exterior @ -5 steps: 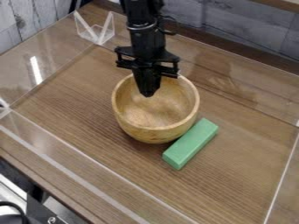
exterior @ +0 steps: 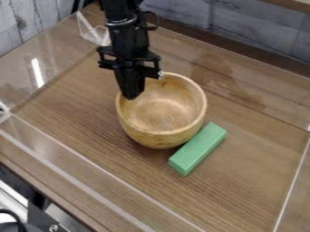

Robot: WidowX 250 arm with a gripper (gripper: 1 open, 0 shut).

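The black gripper (exterior: 129, 75) reaches down from the top, its tips at the back-left rim of a tan wooden bowl (exterior: 171, 110); it is shut, and nothing shows between its fingers. The bowl's inside looks empty. A green block (exterior: 198, 149) lies on the table just right of the bowl's front.
The wooden table (exterior: 67, 136) has free room left of the bowl and to the right. Its edge and a dark area with cables lie along the left side.
The gripper has moved left to the bowl's back-left rim. The bowl and the green block look unmoved.
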